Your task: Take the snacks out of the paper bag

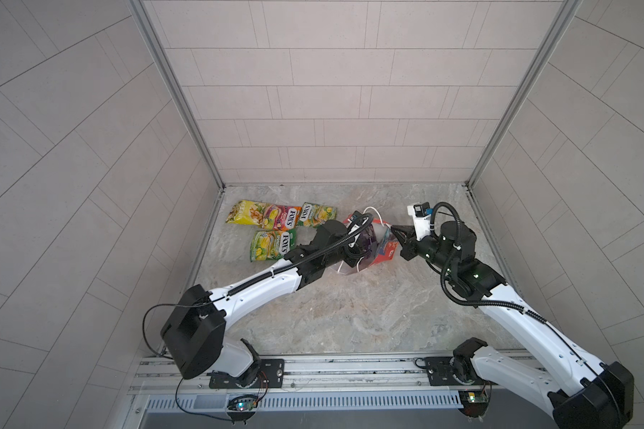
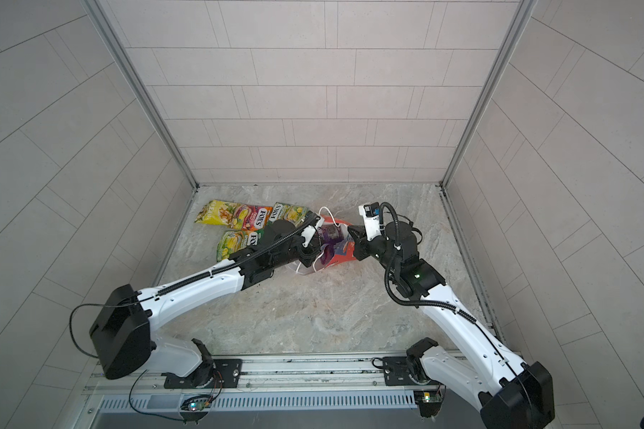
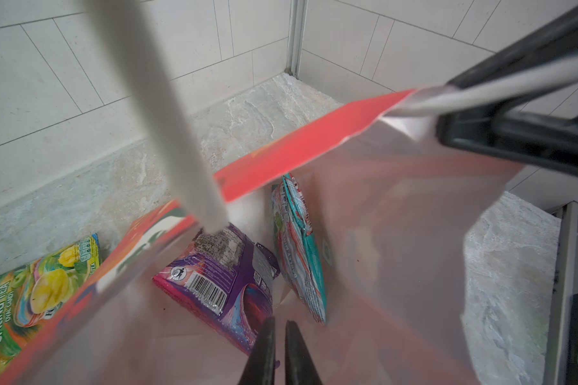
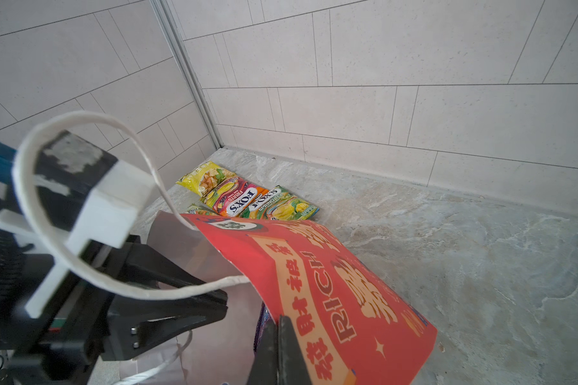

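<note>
The red paper bag (image 4: 340,288) lies open between my grippers, a white handle looping above it. Inside it, in the left wrist view, are a purple snack pack (image 3: 218,282) and a teal-striped pack (image 3: 298,250). My left gripper reaches into the mouth, fingertips well above the purple pack; they look nearly together. My right gripper is shut at the bag's red upper edge.
Snack packs lie outside at the back left: yellow (image 1: 244,212), pink (image 1: 279,216), green (image 1: 316,214) and another green (image 1: 268,245). Bare floor surrounds them in front; walls border the sides and back.
</note>
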